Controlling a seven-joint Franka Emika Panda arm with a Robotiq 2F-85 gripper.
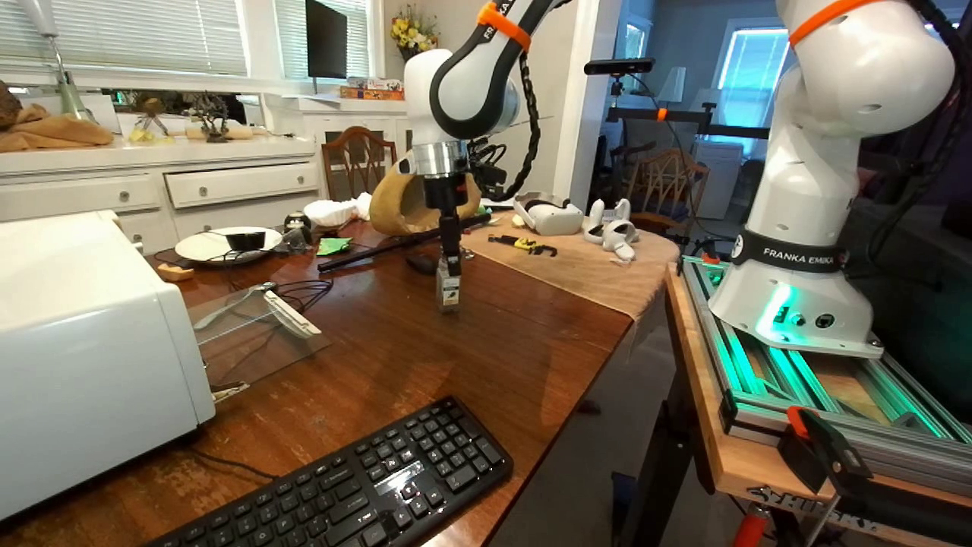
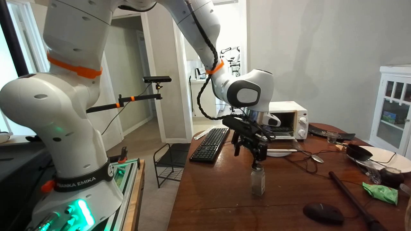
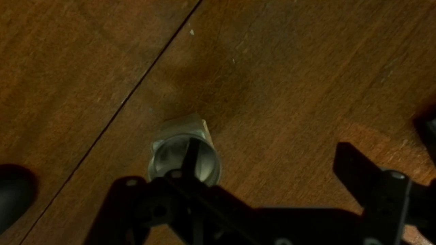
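Observation:
A small clear glass bottle with a label on its side stands upright and uncapped on the wooden table. My gripper points down over it, fingers wide apart. One of the dark fingers overlaps the bottle's round mouth in the wrist view and appears to reach into it. The other finger is off to the side, above bare wood. Seen from exterior view 1, the gripper partly covers the top of the bottle. Whether the finger touches the glass cannot be told.
A black mouse and a dark rod lie near the bottle. Farther off are a keyboard, a white toaster oven, cables and a white plate. Bare tabletop surrounds the bottle toward the keyboard.

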